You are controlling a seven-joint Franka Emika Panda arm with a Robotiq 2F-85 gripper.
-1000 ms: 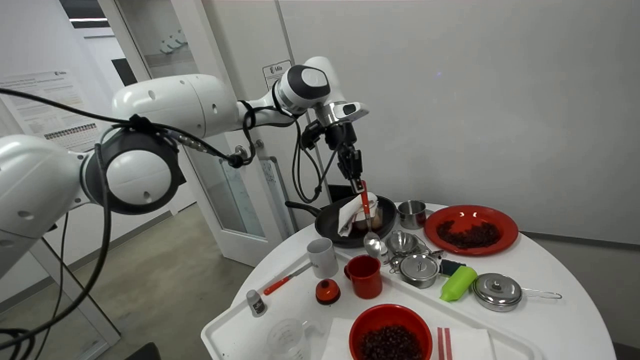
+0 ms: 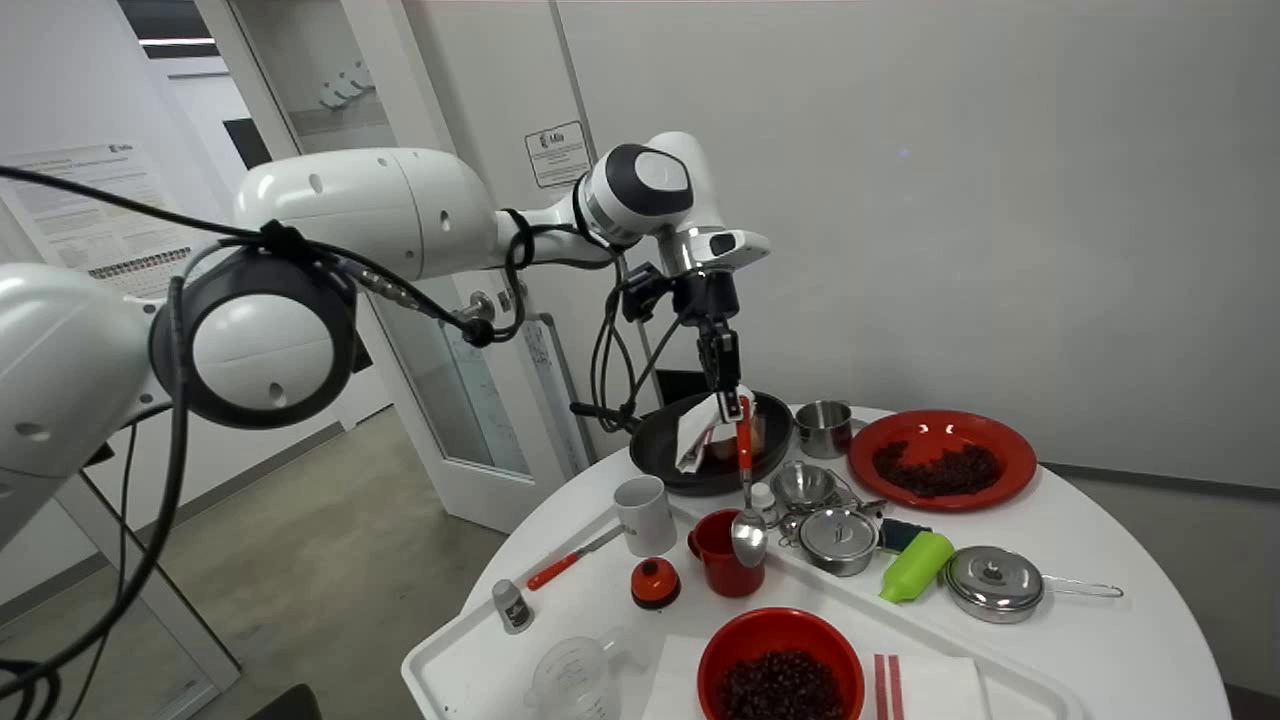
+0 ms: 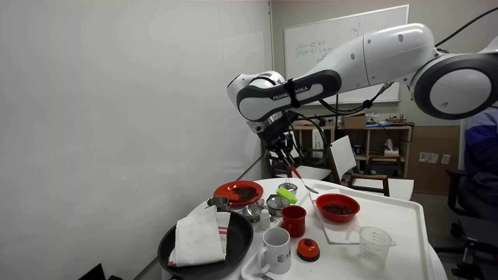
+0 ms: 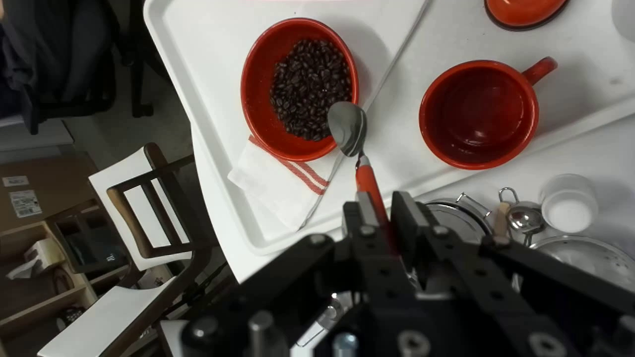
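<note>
My gripper is shut on the red handle of a metal spoon. In exterior view 1 the gripper hangs above the table, and the spoon points downward with its bowl overlapping the red mug. The wrist view shows the spoon overlapping the rim of a red bowl that holds dark beans. Empty inside, the red mug appears to the right of the spoon there. A red plate, also bearing dark beans, lies at the back of the table.
On the tray stand a white mug, a clear measuring cup and a red-orange call bell. Small metal pots, a green bottle and a black pan with a cloth crowd the area behind the tray.
My arm has moved right and downward in exterior view 1, carrying the spoon along. The spoon remains in the gripper, and the table items look unmoved.
</note>
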